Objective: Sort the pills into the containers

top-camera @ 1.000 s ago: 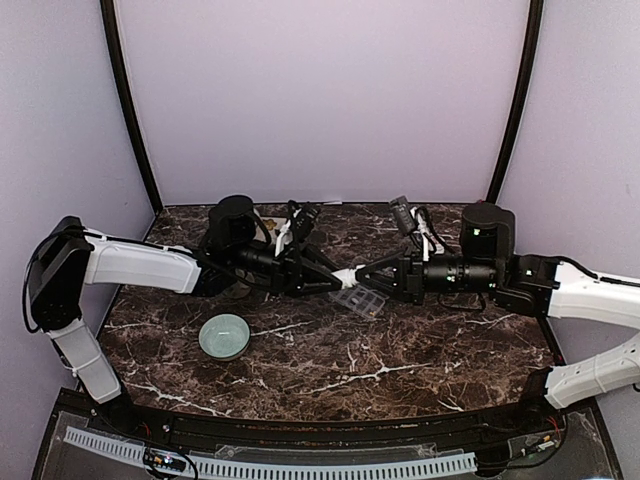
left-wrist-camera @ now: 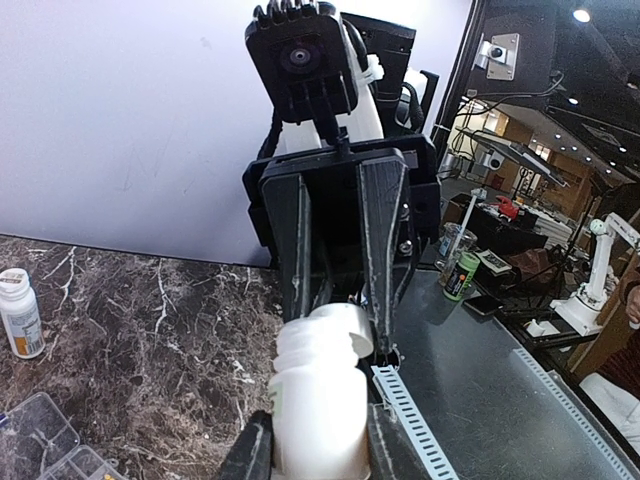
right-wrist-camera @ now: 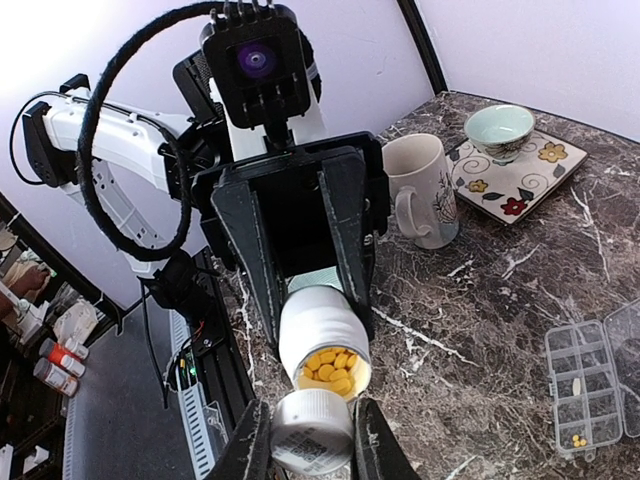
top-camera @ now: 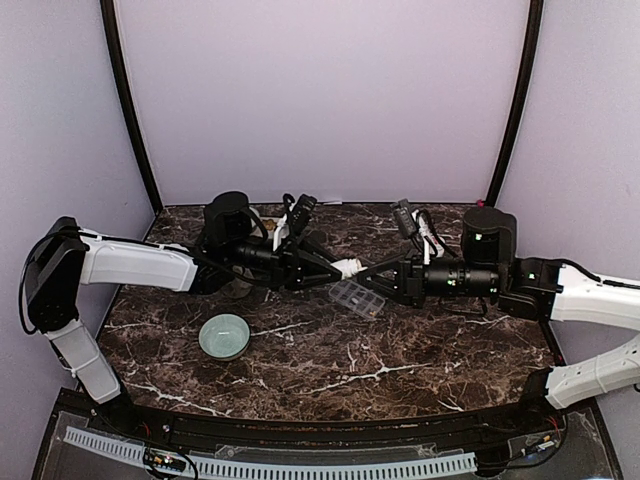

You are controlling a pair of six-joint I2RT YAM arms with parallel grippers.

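My left gripper (top-camera: 338,270) is shut on a white pill bottle (left-wrist-camera: 320,420). Its uncapped mouth faces my right gripper (top-camera: 364,272), and yellow pills (right-wrist-camera: 332,370) show inside in the right wrist view. Between the right fingers is a white cap (right-wrist-camera: 312,432), firmly pinched. The cap sits just off the bottle's mouth, a little offset from it. Below the two grippers, the clear compartment pillbox (top-camera: 357,298) lies open on the marble table; the right wrist view shows a pale pill (right-wrist-camera: 576,386) and a few yellow ones (right-wrist-camera: 579,440) in its compartments.
A second white bottle (left-wrist-camera: 21,315) stands upright on the table in the left wrist view. A pale green bowl (top-camera: 224,337) is at the front left. The right wrist view also shows a mug (right-wrist-camera: 421,190) beside a flowered tile (right-wrist-camera: 485,200). The table's front middle is clear.
Over the last second, my left gripper has shifted slightly up and left in the top view with the bottle. The right arm has barely moved. Little differs from a second ago.
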